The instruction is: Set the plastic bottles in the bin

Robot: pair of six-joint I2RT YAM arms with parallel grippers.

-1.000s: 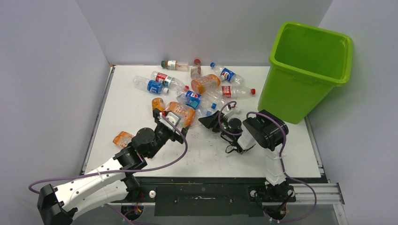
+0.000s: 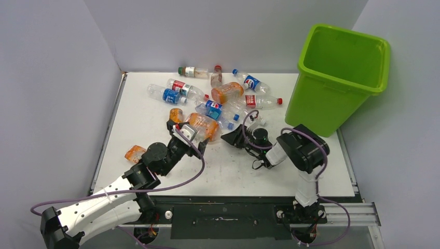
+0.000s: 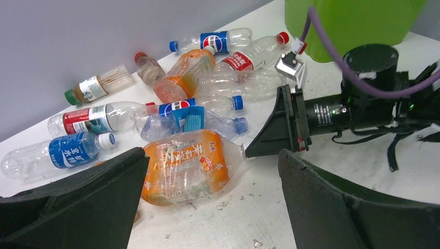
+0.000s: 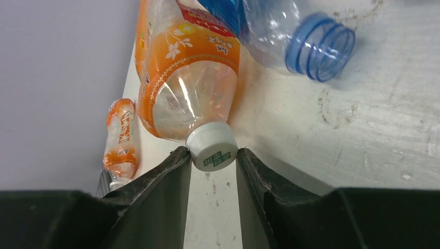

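Note:
A large clear bottle with an orange label (image 3: pixel 181 161) lies at the front of the bottle pile, its white cap (image 4: pixel 211 148) turned toward my right gripper. The right fingertips pinch that cap at its two sides, only at their very ends. Left of this bottle in the top view, my left gripper (image 2: pixel 188 139) stands open; its spread fingers have the bottle in view between them in the left wrist view. Behind lie several more plastic bottles, among them a blue-label bottle (image 3: pixel 72 150) and a red-capped bottle (image 3: pixel 254 54). The green bin (image 2: pixel 329 78) stands at the back right.
A blue bottle neck (image 4: pixel 316 46) lies close beside the orange-label bottle. A small orange bottle (image 2: pixel 135 154) rests apart at the table's left. Bare table (image 2: pixel 223 179) extends along the front. Purple hoses loop around both arms.
The orange-label bottle has slid slightly right with it. The left arm has stayed nearly still.

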